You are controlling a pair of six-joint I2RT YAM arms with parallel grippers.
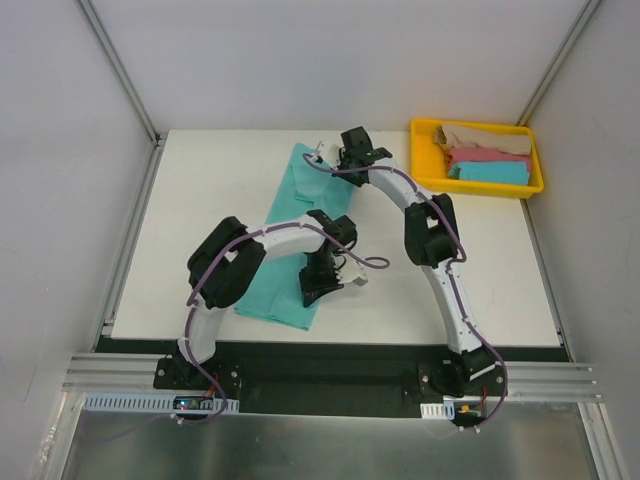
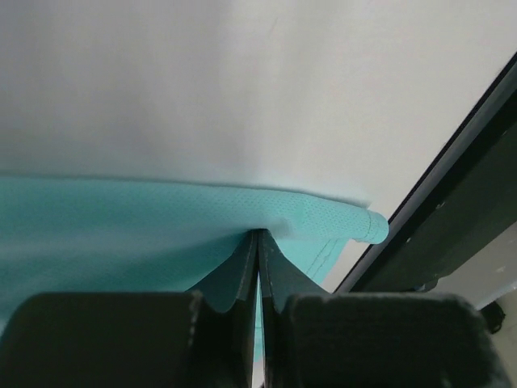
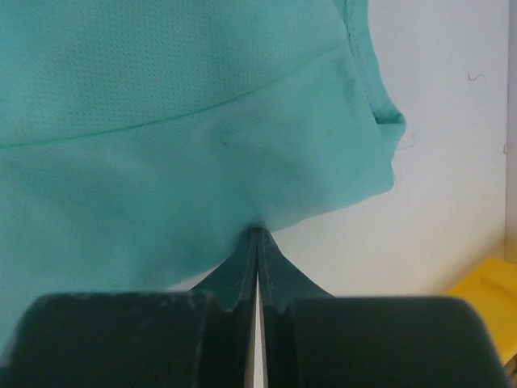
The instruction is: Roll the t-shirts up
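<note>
A turquoise t-shirt (image 1: 272, 290) lies as a long folded strip, slanting across the table from the back toward the front edge. My left gripper is shut with its tips at the cloth's edge near the shirt's front end; the thin fabric touches the tips. At the far end my right gripper is also shut, its tips against the shirt's edge. Whether cloth is pinched between either pair of fingers is hidden. In the top view the left arm covers the strip's middle.
A yellow bin (image 1: 427, 162) at the back right holds a beige roll (image 1: 485, 138), a red roll (image 1: 480, 156) and a turquoise roll (image 1: 492, 172). Bare white table (image 1: 400, 300) lies to the right, with less free room on the left.
</note>
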